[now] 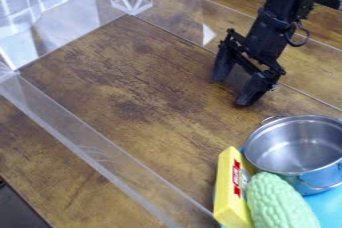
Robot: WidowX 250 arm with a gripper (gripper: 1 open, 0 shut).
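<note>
The black robot arm (274,27) reaches down from the upper right to the wooden tabletop, where its dark gripper (242,79) sits low at the middle right. Its fingers are dark and stand apart, open and holding nothing.
A steel pot (291,142) stands at the lower right, with a yellow box (230,187) and a green corn-like toy (278,197) in front of it, near a blue surface (327,212). Clear plastic walls edge the table (114,92), whose left and middle are bare.
</note>
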